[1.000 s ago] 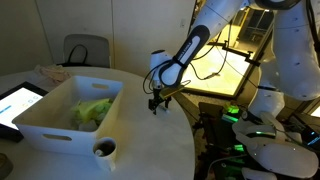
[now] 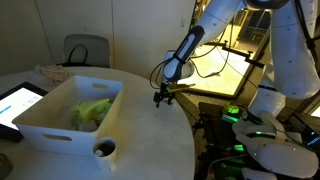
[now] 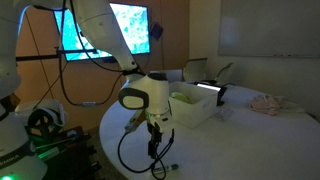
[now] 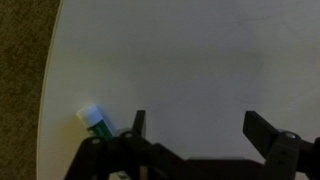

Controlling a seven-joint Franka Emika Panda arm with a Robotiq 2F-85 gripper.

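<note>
My gripper is open in the wrist view, with bare table between its spread fingers. Beside the left finger (image 4: 138, 123) lies a marker-like stick (image 4: 100, 128) with a white end and a green band; its lower part is hidden behind the gripper. In exterior view 1 the gripper (image 2: 164, 98) hangs low over the right part of the white table (image 2: 150, 140). Exterior view 2 has the gripper (image 3: 158, 152) low over the table, the small greenish stick (image 3: 168, 168) close by.
A white box (image 2: 62, 138) holding something green (image 2: 92, 110) stands at the left. Near it is a cup (image 2: 105, 152) with a dark inside. A crumpled cloth (image 3: 266, 104) lies at the far side. Table around the gripper is mostly clear.
In exterior view 1 the arm and gripper have moved right, away from the white box. The box and cup stay where they were.
</note>
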